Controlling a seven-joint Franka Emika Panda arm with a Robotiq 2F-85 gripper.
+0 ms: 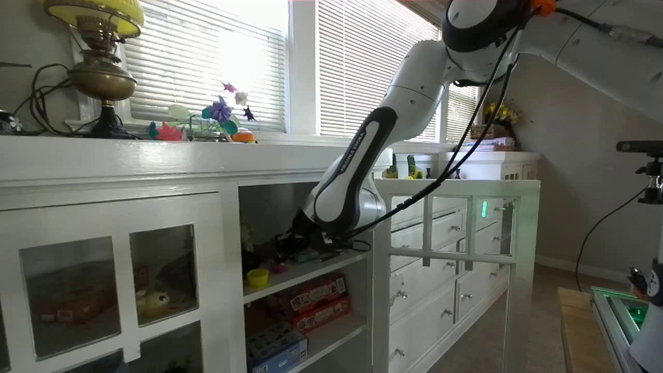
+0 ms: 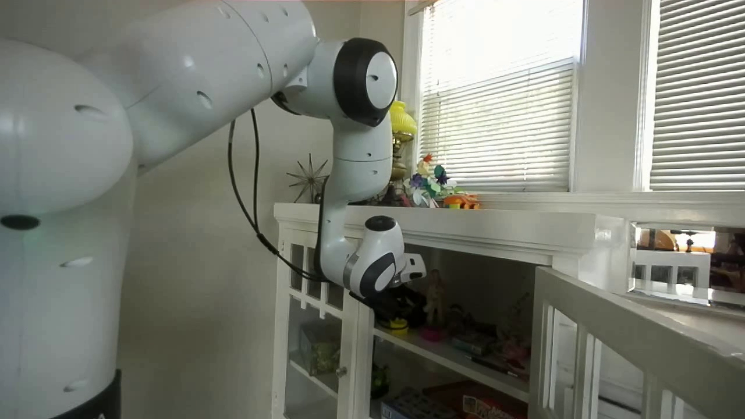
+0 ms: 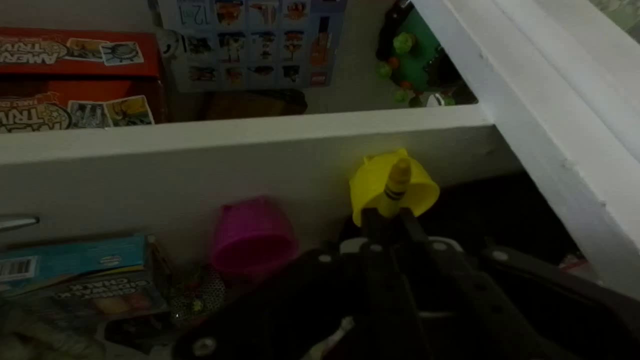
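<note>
A yellow crayon [image 3: 399,175] with a dark band is pinched between the fingertips of my gripper, its pointed end facing away from the hand. In the wrist view the crayon overlaps the mouth of a yellow cup [image 3: 425,195]; whether it touches the cup cannot be told. The same cup [image 1: 257,277] stands near the shelf's front edge in exterior view 1, with the dark gripper behind and above it. A magenta cup [image 3: 255,235] sits to the left of the yellow one in the wrist view.
The white cabinet post [image 3: 540,132] rises close beside the yellow cup. A sidewalk chalk box [image 3: 78,273] occupies the same shelf. Red game boxes [image 1: 317,295] and a blue box [image 1: 276,348] lie below. The glazed door [image 1: 525,248] stands open on the right.
</note>
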